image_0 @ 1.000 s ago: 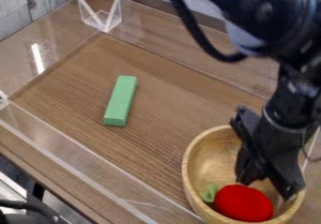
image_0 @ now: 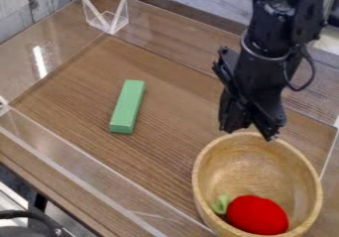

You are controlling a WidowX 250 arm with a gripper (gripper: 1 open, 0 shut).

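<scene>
The black gripper (image_0: 269, 122) hangs above the far rim of a wooden bowl (image_0: 212, 181), on the right of the camera view, shut with nothing visible between its fingers. In the bowl's lower part lies a red object (image_0: 259, 214) with a small green part at its left, resembling a strawberry or tomato. A green rectangular block (image_0: 127, 106) lies on the wooden table (image_0: 79, 62) to the left of the gripper.
A clear wire-like or plastic holder (image_0: 109, 14) stands at the back left. The middle and left of the table are mostly free. Dark cables lie at the lower left edge.
The gripper has risen up and back, away from the red object in the bowl, which now shows fully. The green block has not moved.
</scene>
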